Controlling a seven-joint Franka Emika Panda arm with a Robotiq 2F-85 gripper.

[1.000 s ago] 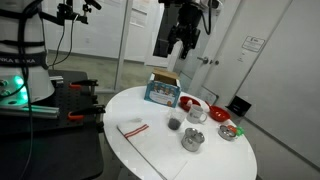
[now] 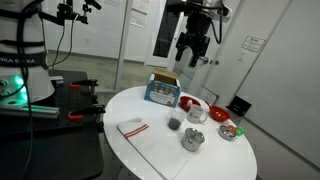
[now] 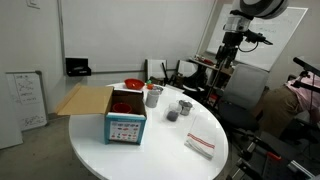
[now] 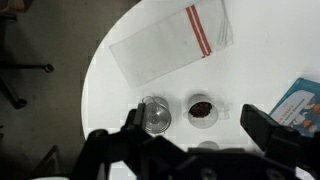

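Note:
My gripper is open and empty, high above the round white table, with its dark fingers [image 4: 132, 124] at the lower edge of the wrist view. Beneath it on the table are a clear cup with dark contents [image 4: 202, 107] and a shiny metal pot [image 4: 155, 115]. A white cloth with red stripes [image 4: 165, 45] lies flat farther up that view. In exterior view 1 the gripper [image 2: 191, 52] hangs above the back of the table, while the dark-filled cup [image 2: 175, 122] and metal pot [image 2: 192, 140] stand side by side, apart from it.
An open cardboard box [image 3: 124, 126] with blue sides holds something red. Behind the cup stand a white mug [image 2: 197, 114], red bowls [image 2: 219, 113] and a metal plate [image 2: 229, 132] with small colored items. Bare table [image 2: 215, 165] shows at the front right.
In exterior view 1 my arm and gripper have shifted slightly and the wrist looks a little turned. The objects on the table have not moved.

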